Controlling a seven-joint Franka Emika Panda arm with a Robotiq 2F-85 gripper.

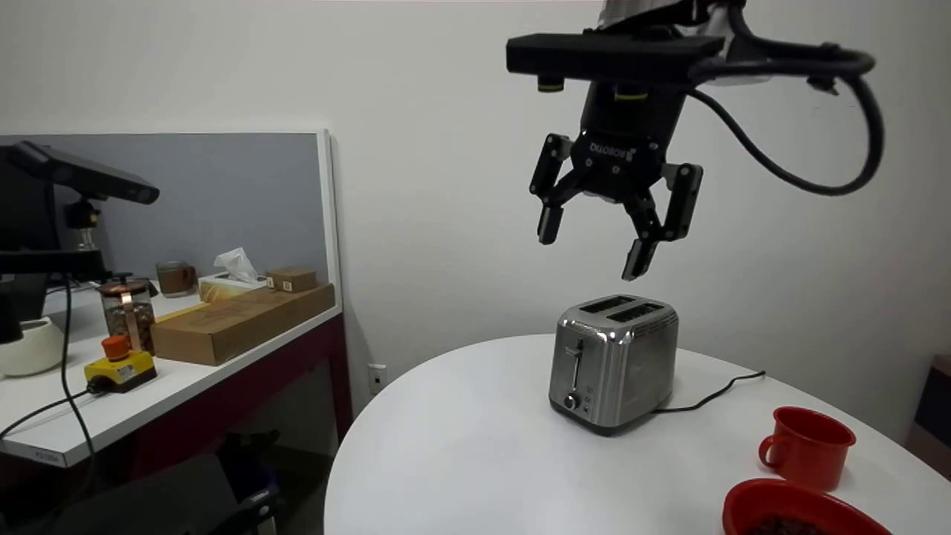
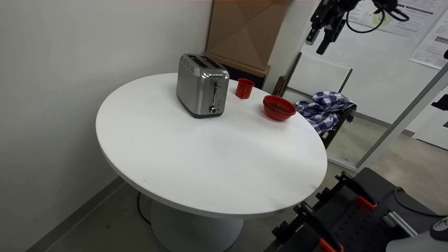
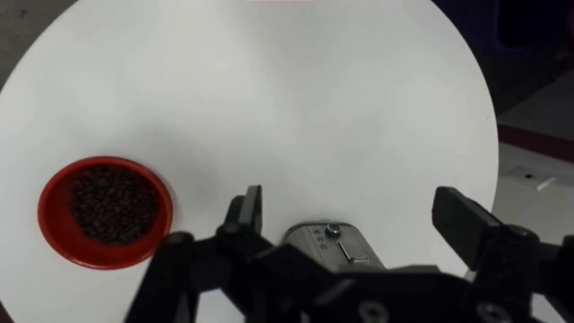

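My gripper hangs high in the air, open and empty, with its fingers spread wide. Below it in exterior view 1 stands a silver toaster, upright on the round white table. A red mug and a red bowl sit at that view's right edge. In the wrist view the bowl holds dark beans and lies left of my gripper. The toaster's control end shows between the fingers, the rest of it covered by the gripper.
The white table is bare across its front and middle. A black cord trails behind the toaster. Beyond the table, a blue checked cloth lies on a chair. A side desk with boxes stands to the left.
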